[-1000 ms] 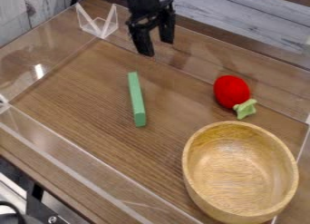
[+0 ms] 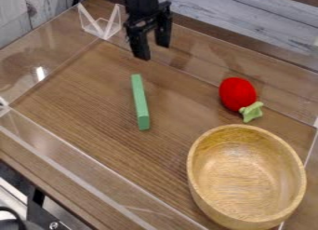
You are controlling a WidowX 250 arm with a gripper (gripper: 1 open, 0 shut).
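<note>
My black gripper (image 2: 149,49) hangs at the top centre of the camera view, its fingers pointing down and open, with nothing seen between them. Below it a long green bar (image 2: 140,101) lies on the wooden table. To the right lie a red round object (image 2: 237,93) and a small light-green piece (image 2: 252,112) touching it or just beside it. A large yellow bowl (image 2: 245,178) sits at the front right.
A clear plastic piece (image 2: 99,20) stands at the top left, near the gripper. The left and middle of the wooden table (image 2: 74,131) are mostly bare.
The gripper has shifted slightly, now a little lower in view than about a second ago. The objects on the table have not moved.
</note>
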